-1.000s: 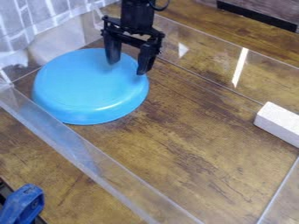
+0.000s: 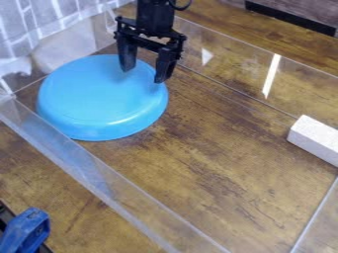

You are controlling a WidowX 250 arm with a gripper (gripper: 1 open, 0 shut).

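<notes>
A large round blue disc (image 2: 99,104), smooth like a lid or bowl turned over, lies on the wooden surface at the left. Above its back edge hangs the black gripper (image 2: 145,61) on its arm, coming from the top, its two fingers pointing down and spread apart. Whether anything lies between them is hard to tell; nothing shows there.
A white block (image 2: 315,137) lies at the right edge. A blue object (image 2: 22,231) sits in the lower left corner outside the clear plastic walls. The middle and front of the wooden floor (image 2: 211,168) are free. A crumpled white sheet stands at the back left.
The gripper has shifted slightly over the back of the blue disc. The disc and white block look unmoved.
</notes>
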